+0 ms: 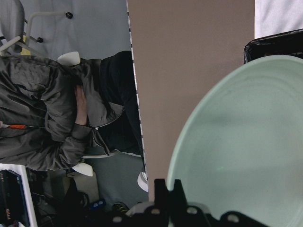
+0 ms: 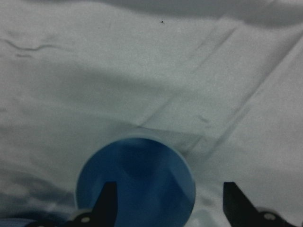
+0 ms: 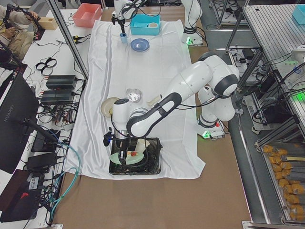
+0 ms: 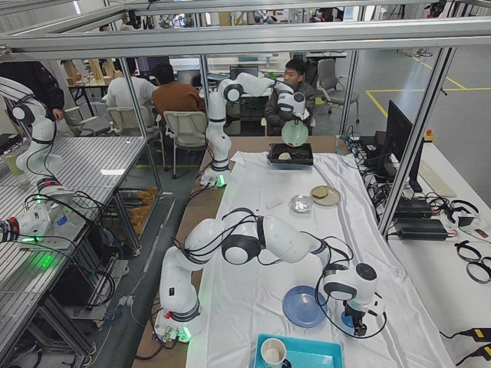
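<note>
A pale green plate (image 1: 241, 137) is held by my left gripper, shut on its rim; it hangs over a black tray (image 3: 113, 167) that holds a cream cup. In the right camera view the plate (image 4: 294, 133) is tilted steeply. My right gripper stands open over a blue cup (image 2: 142, 179), one finger over the cup and the other outside it.
A tan plate (image 4: 326, 201), a clear round dish (image 3: 133, 95) and a blue plate (image 3: 139, 45) lie on the white cloth. A turquoise bin (image 4: 314, 353) with a mug is near my right arm.
</note>
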